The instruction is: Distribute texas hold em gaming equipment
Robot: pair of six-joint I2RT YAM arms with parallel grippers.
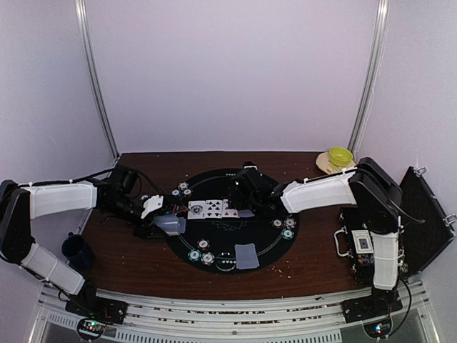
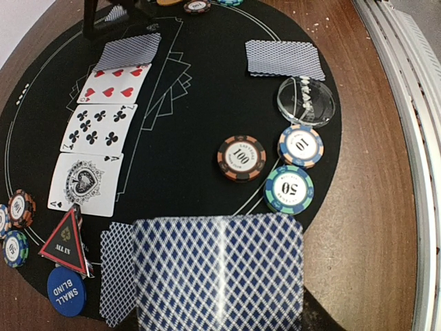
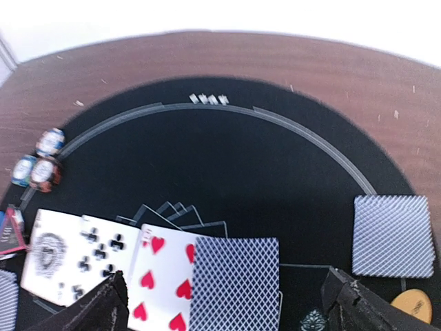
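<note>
Over the mat's left end, my left gripper [image 1: 166, 220] is shut on a blue-backed deck of cards [image 2: 219, 272]. On the black mat [image 2: 200, 89] lie three face-up cards in a row: the ace of spades [image 2: 86, 183], a black club card [image 2: 100, 129] and a red heart card [image 2: 114, 87]. A face-down card [image 3: 236, 283] lies against the heart card, slightly overlapping it. Above that card my right gripper stands open, its fingers [image 3: 103, 303] apart and holding nothing. Another face-down card lies under the deck, partly hidden.
Chips [image 2: 241, 157] sit near the front edge beside a clear round disc [image 2: 306, 101] and face-down cards [image 2: 284, 59]. A triangular all-in marker [image 2: 65, 241] and small blind button [image 2: 67, 290] are at the left. The chip case [image 1: 360, 246] stands open at right.
</note>
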